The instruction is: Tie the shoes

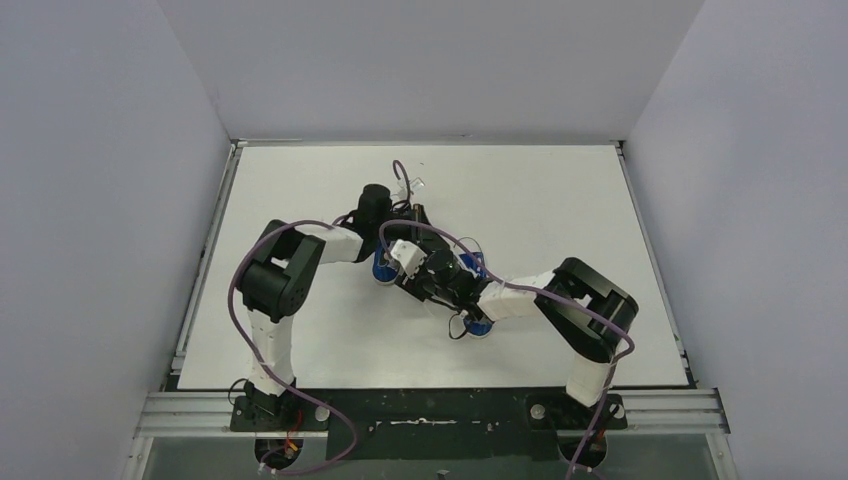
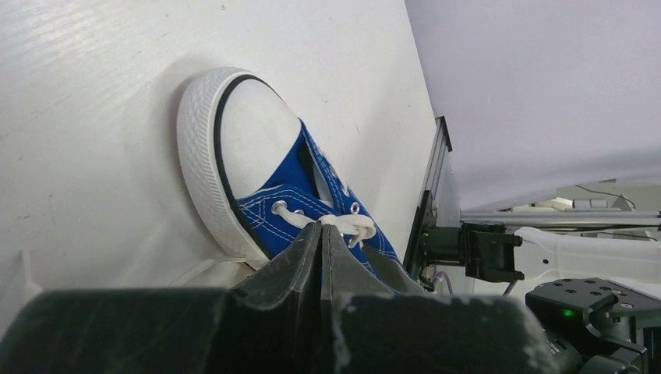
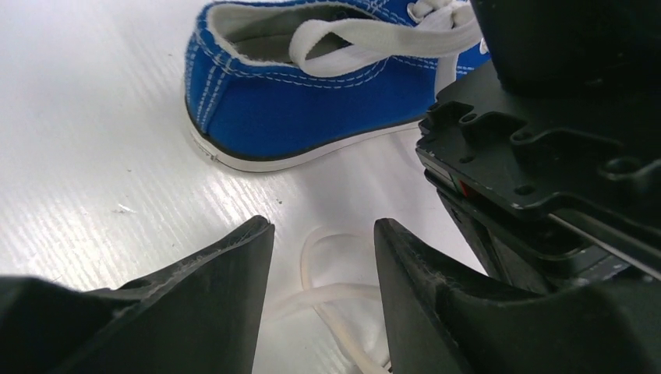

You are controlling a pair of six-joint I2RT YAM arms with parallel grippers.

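Note:
Two blue canvas shoes with white laces lie mid-table, mostly under the arms in the top view. My left gripper is shut, its tips at the white lace (image 2: pixel 351 224) of one shoe (image 2: pixel 253 148); whether lace is between them is unclear. My right gripper is part open over the table, with loose pale strands (image 3: pixel 331 292) below it. Beyond it in the right wrist view, a blue shoe (image 3: pixel 288 117) has a white lace looped over its opening.
The white table (image 1: pixel 300 350) has free room at front and back. Walls stand at the back and sides, and metal rails (image 1: pixel 210 260) run along the table's edges. The two arms are very close together over the middle.

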